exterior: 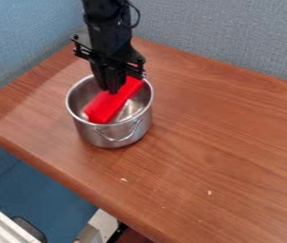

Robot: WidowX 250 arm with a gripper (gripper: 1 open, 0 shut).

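A long red object (108, 107) leans inside a steel pot (125, 131) with a wire handle, on the wooden table. My black gripper (118, 79) is over the pot at the object's upper end. The fingertips are partly hidden, so whether they grip it is unclear.
The table (222, 161) is clear to the right and in front. Grey-blue padded walls stand behind and at the left. A white-edged item lies below the table at the lower left.
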